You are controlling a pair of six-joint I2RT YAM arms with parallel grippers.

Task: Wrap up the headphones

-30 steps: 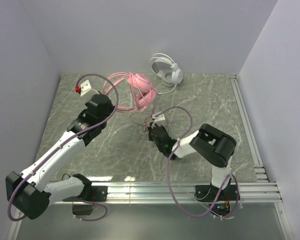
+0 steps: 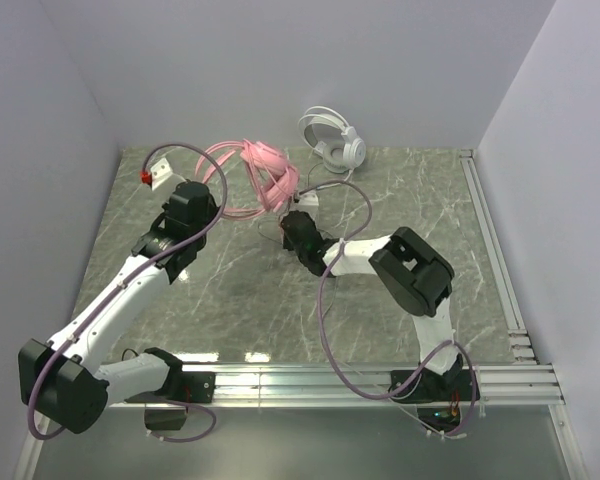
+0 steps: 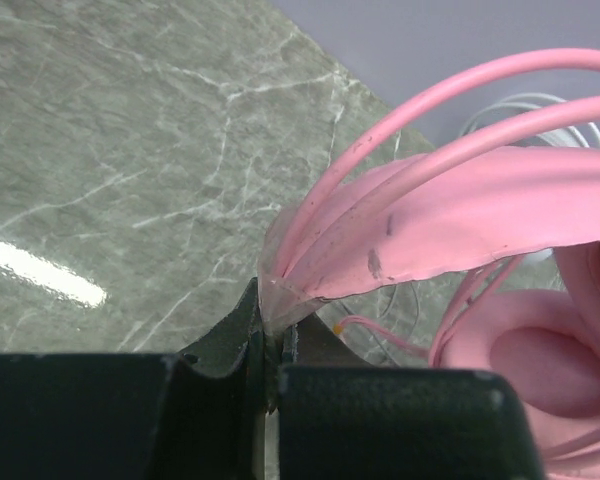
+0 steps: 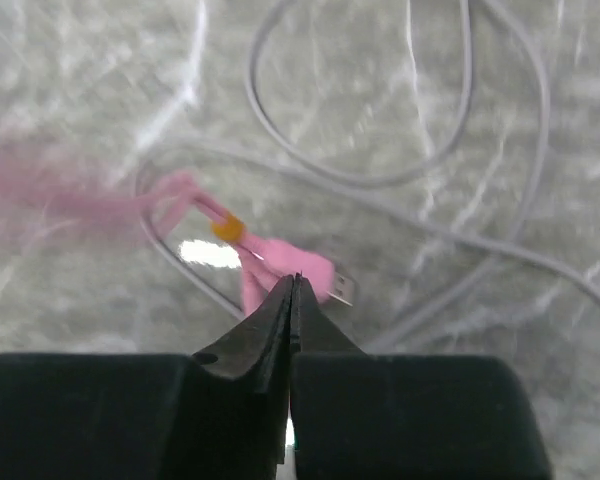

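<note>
Pink headphones (image 2: 270, 175) hang at the top centre, their headband (image 3: 460, 210) held in my left gripper, which is shut on it, cups dangling to the right. Their pink cable with a USB plug (image 4: 300, 262) and orange band lies on the grey table (image 2: 230, 290), below my right gripper. That gripper is shut, its tips over the plug; I cannot tell whether they touch it.
White headphones (image 2: 345, 150) sit at the back against the wall, with a thin grey cable (image 4: 460, 240) looping across the table. Walls bound the back and sides; the front half of the table is mostly clear.
The right arm has moved toward the back of the table and slightly left. My left gripper has shifted slightly left with the pink headphones, which have swung a little.
</note>
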